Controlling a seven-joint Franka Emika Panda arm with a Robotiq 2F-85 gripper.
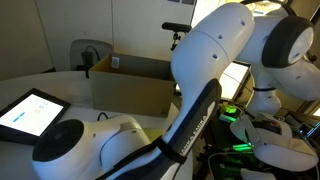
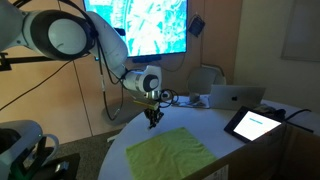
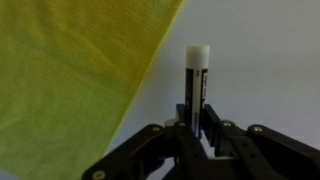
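A slim marker-like stick, pale at its far end and dark lower down, points away from my gripper in the wrist view. The gripper is shut on its near end, between the dark fingers. A yellow-green cloth fills the left of that view, its edge running slantwise beside the stick; whether the stick touches anything below cannot be told. In exterior view 2 the gripper is over the white table, just behind the flat cloth. The arm hides the gripper in exterior view 1.
A lit tablet stands on the table to the right of the cloth, with a laptop farther back. An open cardboard box is beside the tablet. Bare tabletop surrounds the cloth's far side.
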